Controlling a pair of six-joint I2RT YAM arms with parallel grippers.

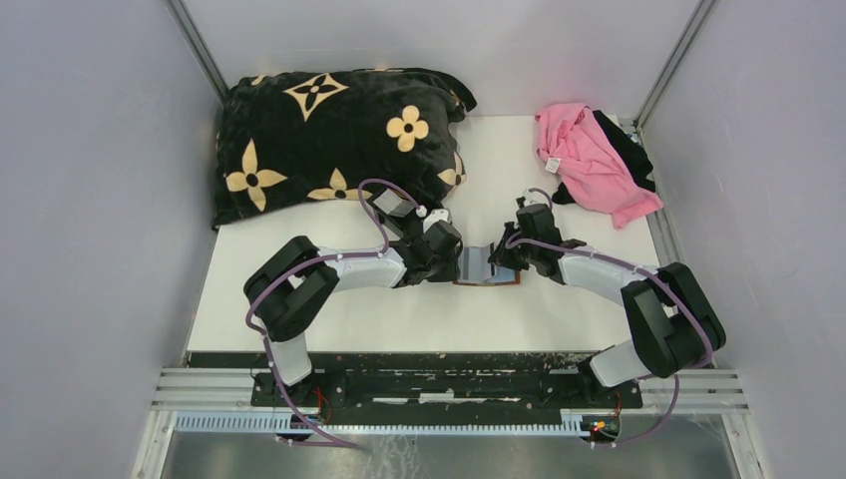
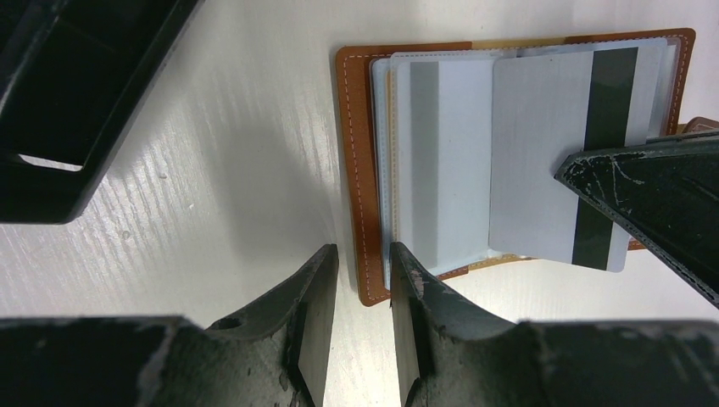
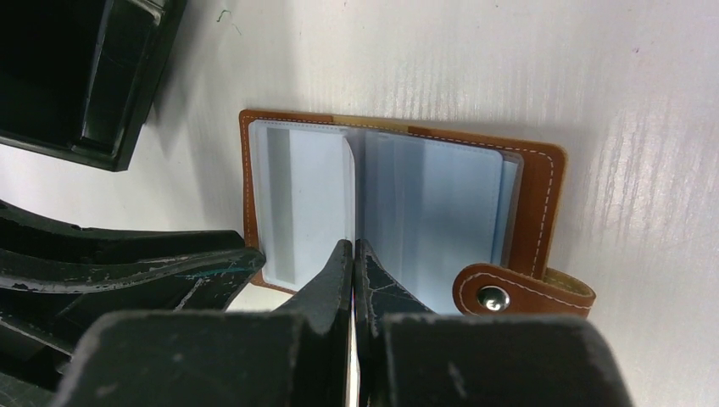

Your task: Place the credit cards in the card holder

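Observation:
The open brown leather card holder [image 2: 360, 170] lies on the table with clear sleeves, seen between both grippers in the top view. In the left wrist view a sleeve page with a dark stripe [image 2: 534, 153] is partly lifted, beside my right gripper's black finger. My left gripper is part open at the holder's left edge, the brown border between its fingertips. My right gripper is shut over the middle of the holder, at the edge of the raised page; whether anything thin is between its fingertips is hard to tell.
A black tray [image 3: 76, 68] sits behind the holder to the left. A black patterned cushion [image 1: 339, 140] fills the back left, and pink cloth [image 1: 589, 165] lies at back right. The table front is clear.

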